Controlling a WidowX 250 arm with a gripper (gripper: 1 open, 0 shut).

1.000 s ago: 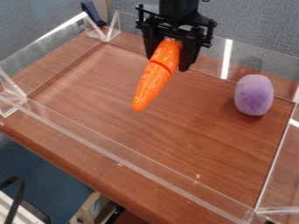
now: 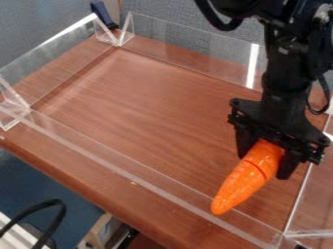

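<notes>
A long orange carrot-like object is held by my black gripper, which is shut on its upper end. It slants down to the lower left, low over the wooden floor at the front right, near the clear wall. Whether its tip touches the floor I cannot tell. The purple object seen earlier is hidden behind the arm.
Clear low walls edge the wooden area, with corners at back left and left. The middle and left of the floor are clear. Cables and a pale object lie beyond the lower left edge.
My gripper has moved right, down and toward the front with the orange object, from the back middle to the front right, now covering the purple object.
</notes>
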